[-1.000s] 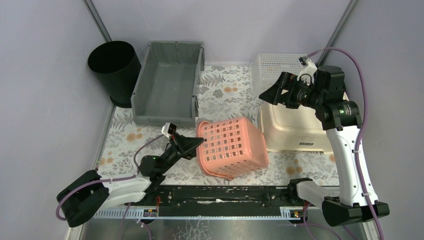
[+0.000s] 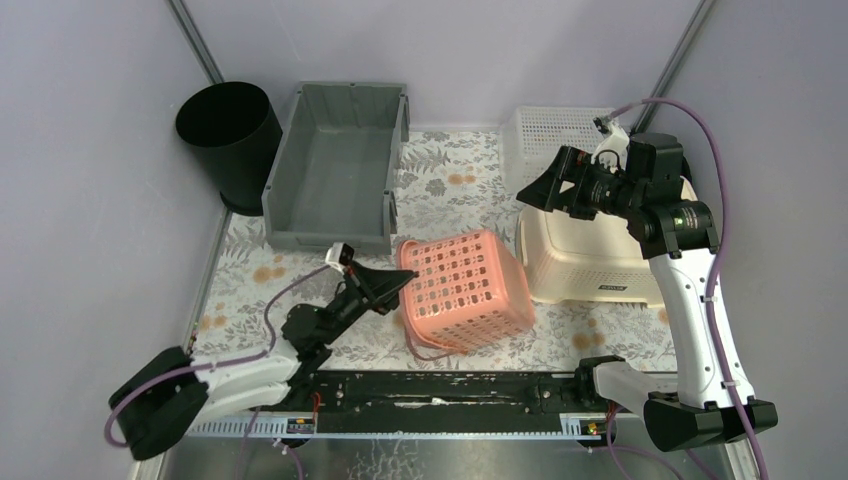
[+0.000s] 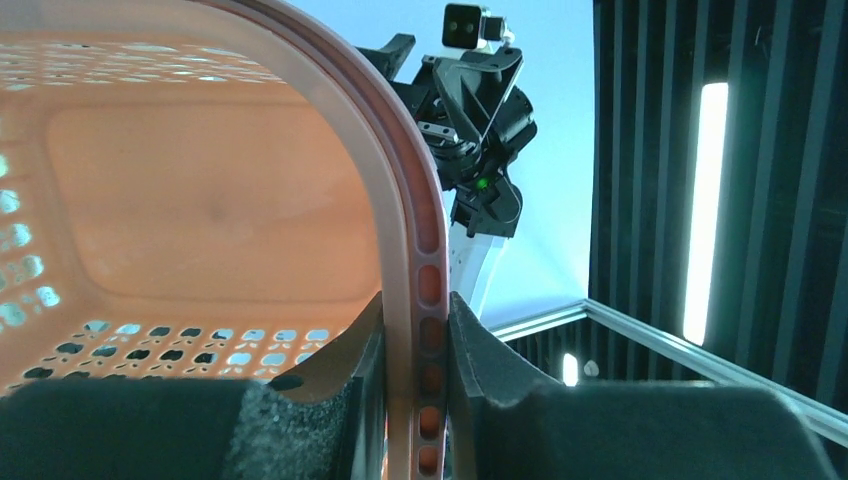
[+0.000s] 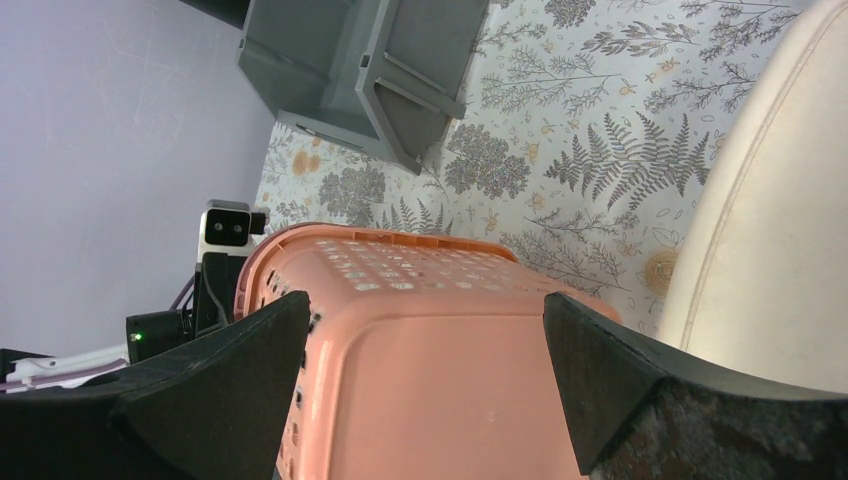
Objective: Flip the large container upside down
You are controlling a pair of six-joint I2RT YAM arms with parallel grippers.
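Note:
A salmon-pink perforated basket (image 2: 455, 280) is tipped on its side in the middle of the top view, its closed base to the right and its mouth to the left. My left gripper (image 2: 408, 278) is shut on its rim; the left wrist view shows the rim (image 3: 405, 250) pinched between both fingers and the basket's inside (image 3: 210, 200) behind it. My right gripper (image 2: 535, 193) hangs above and right of the basket. In the right wrist view its fingers (image 4: 255, 350) stand wide apart with nothing gripped, and the basket's base (image 4: 450, 390) lies beyond them.
An upturned cream container (image 2: 590, 255) sits right of the basket, under my right arm. Behind it is a white perforated basket (image 2: 560, 135). A grey bin (image 2: 345, 170) and a black bucket (image 2: 230, 150) stand at the back left. Patterned tabletop (image 2: 450, 185) is bare between them.
The basket's rim and my left gripper are now slightly further to the right. A pink loop now hangs apart from the basket's front edge. The right arm has barely moved.

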